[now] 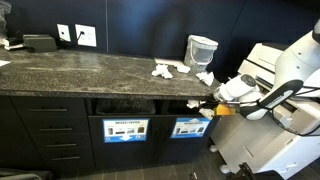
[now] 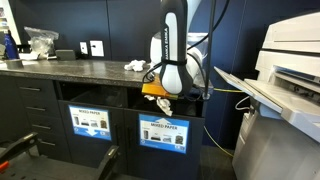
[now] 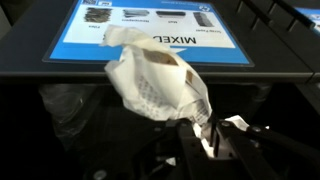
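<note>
A crumpled white paper [image 3: 158, 78] with faint printed patches fills the middle of the wrist view. My gripper is shut on its lower end; the dark fingers stand partly lost against the dark bin opening. In exterior view 2 the gripper [image 2: 156, 90] is at the right-hand opening under the counter, and the held paper [image 2: 163, 103] hangs in front of that bin's upper edge. The right bin's blue-and-white "mixed paper" label [image 2: 163, 133] is just below it. More white paper shows beneath the fingers in the wrist view; I cannot tell whether it is the same piece.
Several crumpled white papers [image 1: 162, 71] lie on the dark counter [image 1: 95, 76], near a white bucket [image 1: 201, 52]. Left of the right bin is another labelled bin [image 1: 125, 130]. Light-coloured panels [image 2: 290, 75] stand close on the right.
</note>
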